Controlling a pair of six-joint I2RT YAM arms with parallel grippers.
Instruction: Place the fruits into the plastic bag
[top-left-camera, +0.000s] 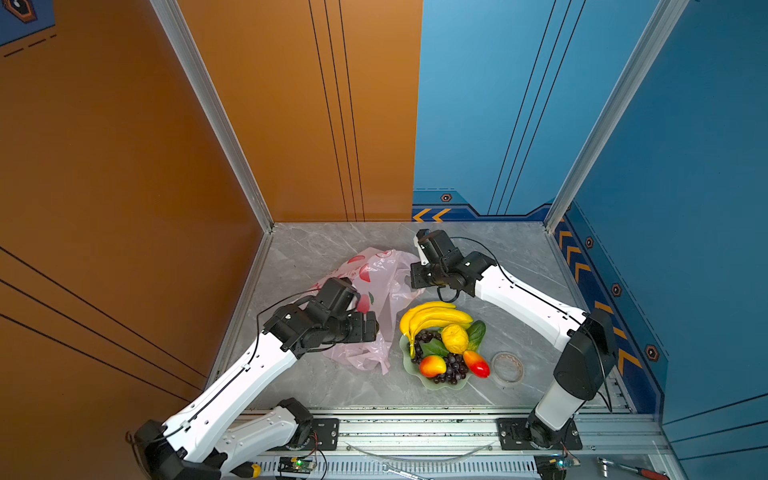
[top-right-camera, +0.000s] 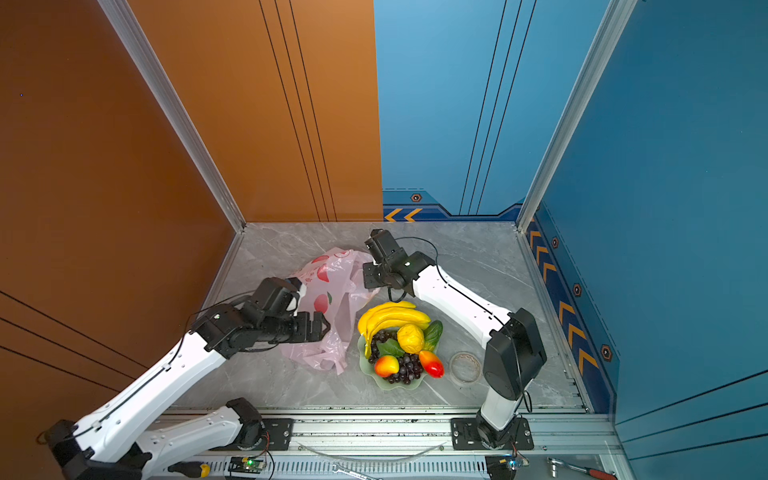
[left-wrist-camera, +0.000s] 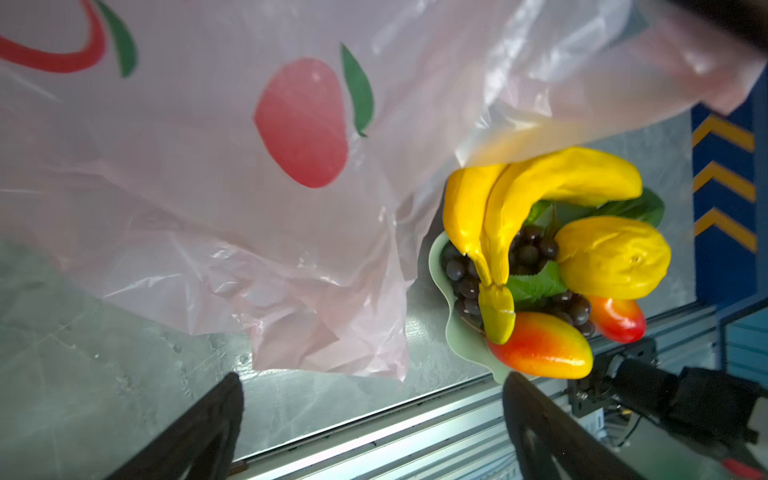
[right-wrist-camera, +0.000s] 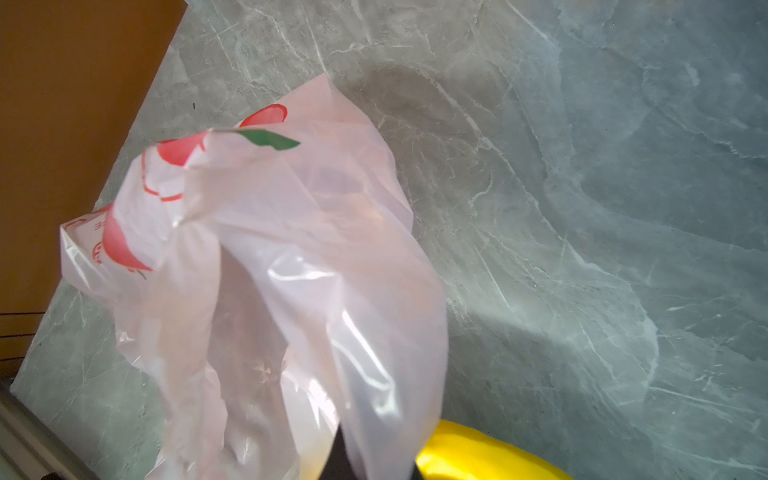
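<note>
A pink plastic bag (top-left-camera: 376, 280) with fruit prints lies crumpled on the left-middle of the table. My right gripper is shut at the bag's right side, with bag film running between its fingertips. My left gripper stands open over the bag's near part, its fingers empty. Beside the bag, a green bowl (left-wrist-camera: 456, 328) holds bananas (left-wrist-camera: 576, 176), a yellow lemon-like fruit (left-wrist-camera: 612, 256), dark grapes (top-left-camera: 453, 366), mangoes (left-wrist-camera: 537, 345) and green leafy or cucumber-like pieces (top-left-camera: 476, 334).
A tape roll (top-left-camera: 507, 368) lies right of the bowl. Free table shows at the back right and far left. Walls border the back and sides; a metal rail (top-right-camera: 360, 416) runs along the front.
</note>
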